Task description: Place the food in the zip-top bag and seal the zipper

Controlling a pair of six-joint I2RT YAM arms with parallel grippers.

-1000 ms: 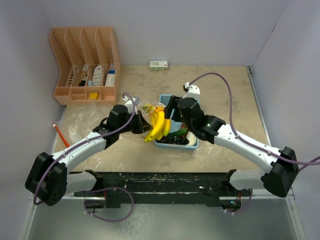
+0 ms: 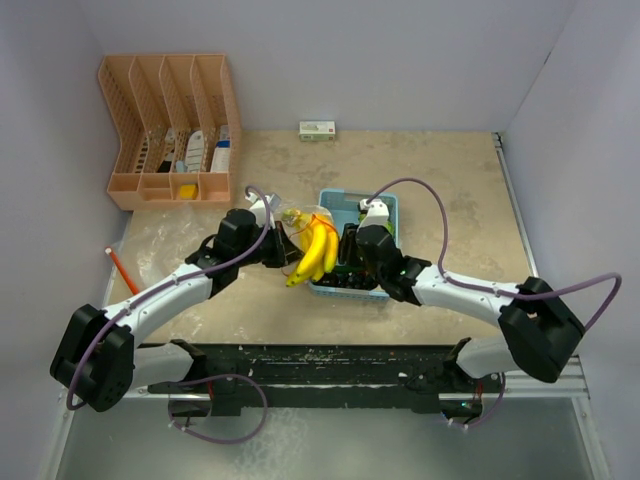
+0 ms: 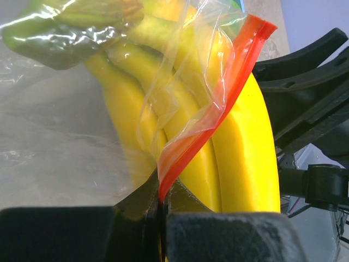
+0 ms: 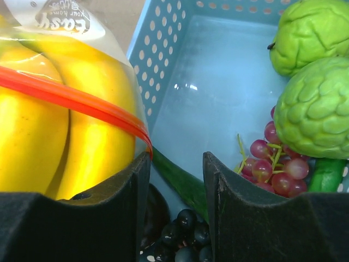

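Observation:
The clear zip top bag (image 3: 71, 125) has a red zipper strip (image 3: 218, 114). My left gripper is shut on the strip's lower end. Yellow bananas (image 2: 317, 250) sit at the bag's mouth, their lower ends sticking out past the strip. The bananas' green stem end shows through the plastic in the left wrist view. My right gripper stands partly open, with nothing gripped between its fingers. The zipper's far end appears right by its left fingertip; whether they touch, I cannot tell.
Under the right gripper lies a blue basket (image 4: 158, 54) holding green fruits (image 4: 319, 103), red grapes (image 4: 272, 169), dark grapes (image 4: 188, 234) and a green vegetable (image 4: 177, 177). A slotted tan organizer (image 2: 165, 130) stands back left, a small box (image 2: 317, 130) at the back. Clear tabletop (image 2: 450, 185) lies on the right.
The bananas shifted slightly; the left arm stayed put.

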